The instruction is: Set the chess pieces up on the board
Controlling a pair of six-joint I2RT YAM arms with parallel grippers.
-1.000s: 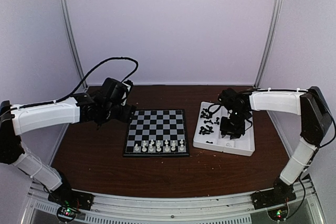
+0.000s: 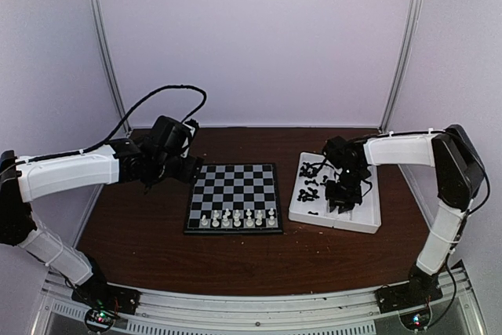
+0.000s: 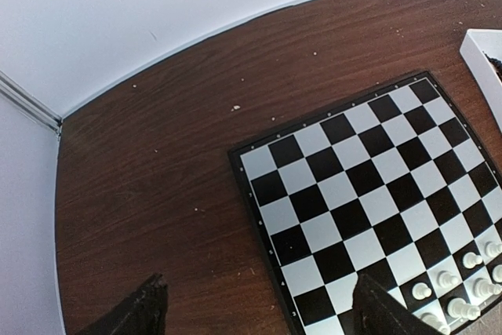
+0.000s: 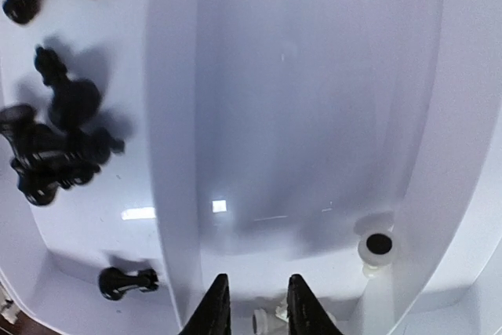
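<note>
White chess pieces [image 2: 237,218] stand in two rows along the near edge of the black-and-white chessboard [image 2: 235,186]. In the right wrist view, one white piece [image 4: 268,322] lies on the tray floor, partly hidden behind the fingers of my right gripper; the fingers are apart and no grip on it shows. A second white piece [image 4: 376,249] lies farther right against the tray wall. My left gripper is open and empty, at the left side of the board.
The white tray [image 2: 357,227] stands right of the board. Beyond its divider [image 4: 171,147], several black pieces [image 4: 74,103] lie in a jumble, with a lone black piece [image 4: 125,281] nearer. Dark table [image 2: 196,264] is clear in front of the board.
The right arm has shifted a little within the tray, now slightly left of where it was about a second ago. The left arm and the pieces on the board have not moved.
</note>
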